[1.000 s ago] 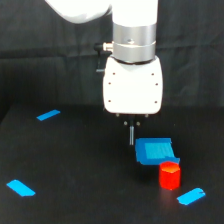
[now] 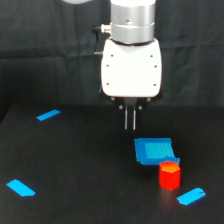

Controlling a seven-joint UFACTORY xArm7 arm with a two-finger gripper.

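Note:
My gripper (image 2: 130, 127) hangs above the dark table, slightly left of a blue square piece (image 2: 152, 151) with a lighter recessed-looking middle. Its two thin fingers point down with a narrow dark gap between them, and nothing shows in that gap. A red block (image 2: 169, 177), many-sided in outline, stands just in front of the blue square piece, overlapping its near right corner in view. Whether the two touch is unclear.
Flat blue strips lie around: one far left (image 2: 48, 115), one near left (image 2: 20, 188) and one near right (image 2: 191, 196). The table's middle is bare. A dark curtain (image 2: 40, 70) hangs behind.
My gripper has risen and shifted slightly left. Its fingers now show farther apart than a second ago. The blocks and strips have not moved.

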